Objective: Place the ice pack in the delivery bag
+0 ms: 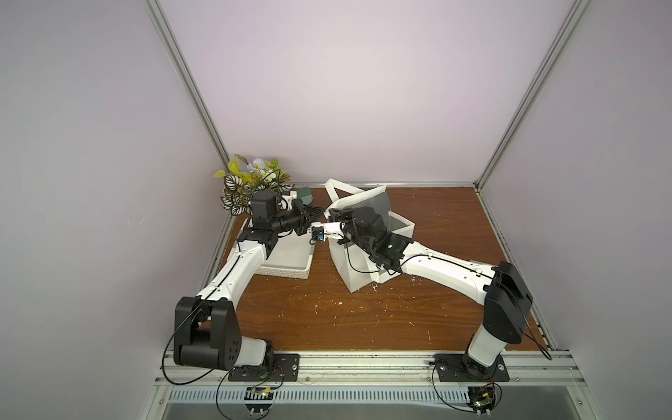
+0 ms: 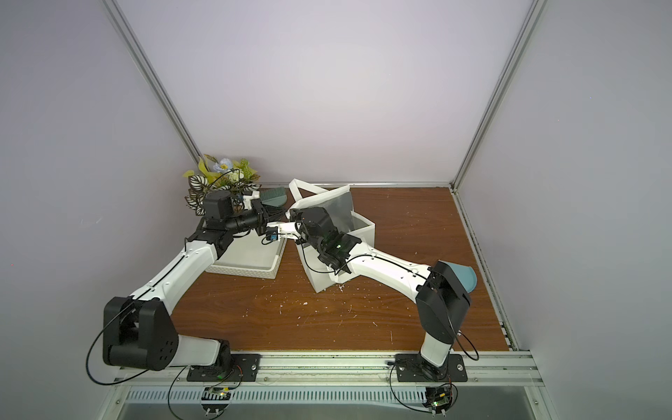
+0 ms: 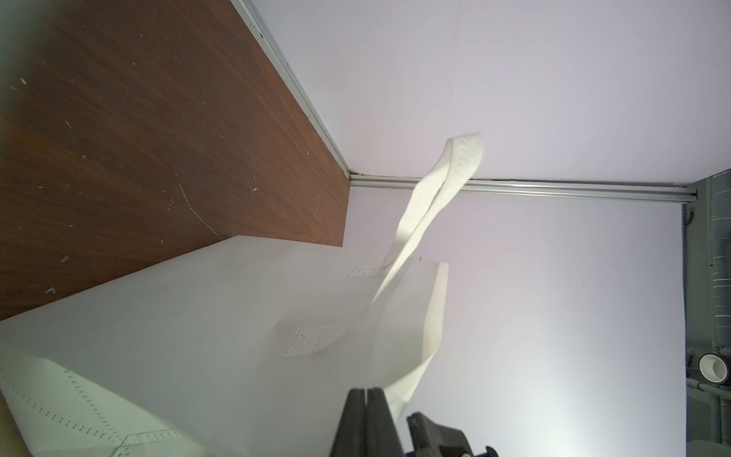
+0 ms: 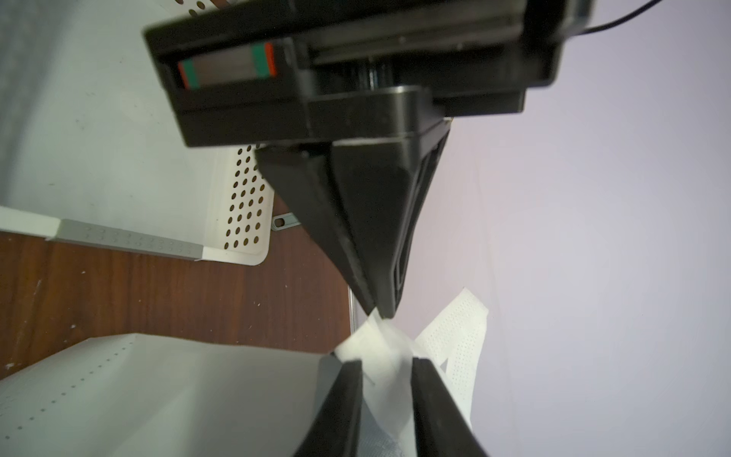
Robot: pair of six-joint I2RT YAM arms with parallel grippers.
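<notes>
The white delivery bag [image 1: 353, 273] stands mid-table, its upper part raised and grey lining showing. My left gripper is shut, with the bag's white upper edge [image 4: 380, 342] pinched in its fingertips in the right wrist view. My right gripper reaches to that same edge, fingers part open around or just in front of the white fabric; whether it touches is unclear. No ice pack can be made out.
A white perforated basket [image 1: 287, 270] is left of the bag, behind my left arm, with flowers [image 1: 255, 168] and a green item [image 1: 303, 194] at the back. The table is clear at back right and front. A blue item [image 2: 462, 275] lies at the right.
</notes>
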